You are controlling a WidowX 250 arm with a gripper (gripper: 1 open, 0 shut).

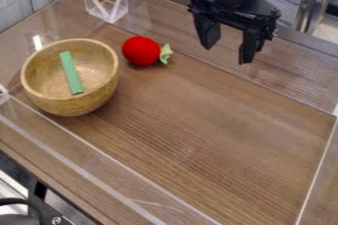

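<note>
My black gripper (231, 34) hangs over the back middle of the wooden table, right of a red tomato-like object (141, 50) with a green stem. It is open. At left sits a wooden bowl (103, 81) with a green stick (70, 71) inside.
A clear wire-like holder (109, 2) stands at the back left. The front and right of the table (218, 150) are bare.
</note>
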